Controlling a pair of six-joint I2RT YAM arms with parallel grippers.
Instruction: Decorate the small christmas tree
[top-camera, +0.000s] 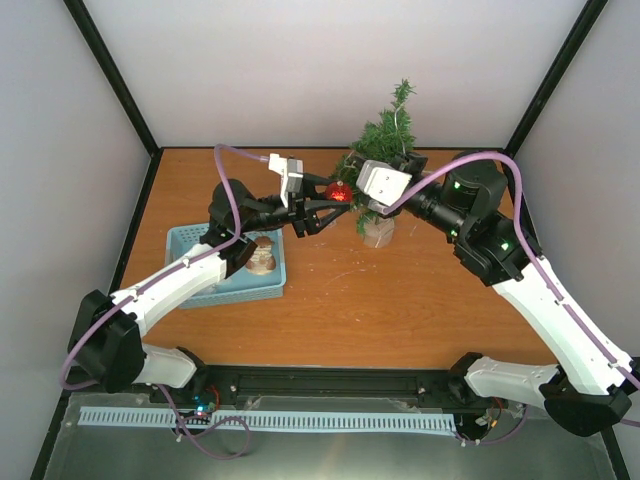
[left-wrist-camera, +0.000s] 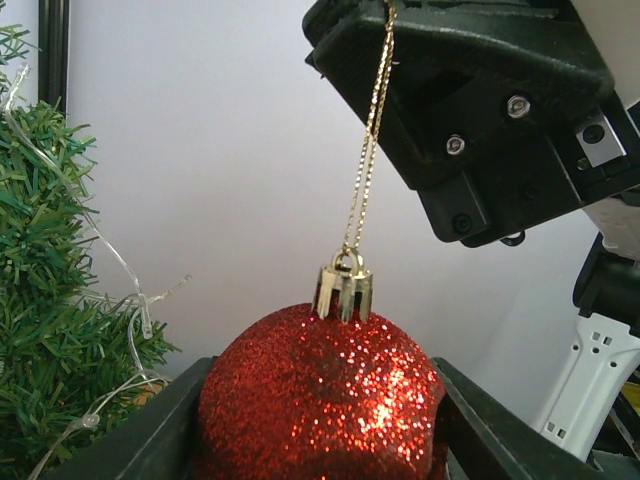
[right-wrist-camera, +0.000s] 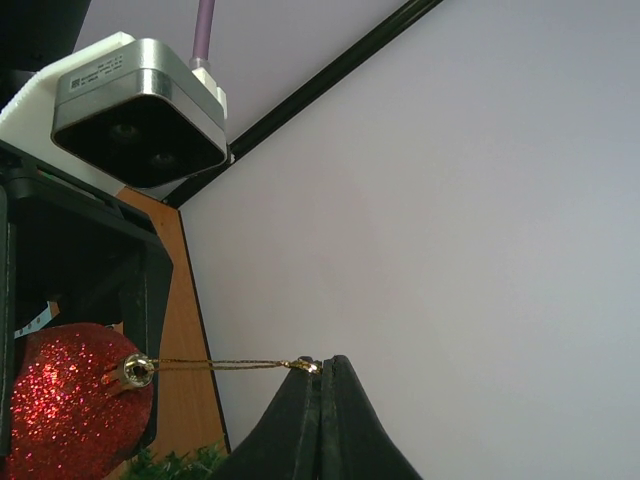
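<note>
A glittery red ball (left-wrist-camera: 320, 400) with a gold cap sits between the fingers of my left gripper (top-camera: 340, 196), which is shut on it. From the cap a thin gold loop (right-wrist-camera: 225, 364) stretches to the tips of my right gripper, shut with the loop's end pinched there. In the left wrist view the same loop rises taut across the front of the right gripper's black body, and runs up to the picture's top edge. The small green tree (top-camera: 388, 132) stands just behind the grippers in the top view, its lower branches partly covered by the right arm.
A light blue basket (top-camera: 240, 291) with brownish items (top-camera: 262, 262) inside lies under the left arm. The tree's wrapped base (top-camera: 378, 233) rests on the wooden table. The table's front middle is clear. A clear light wire (left-wrist-camera: 115, 255) runs along the branches.
</note>
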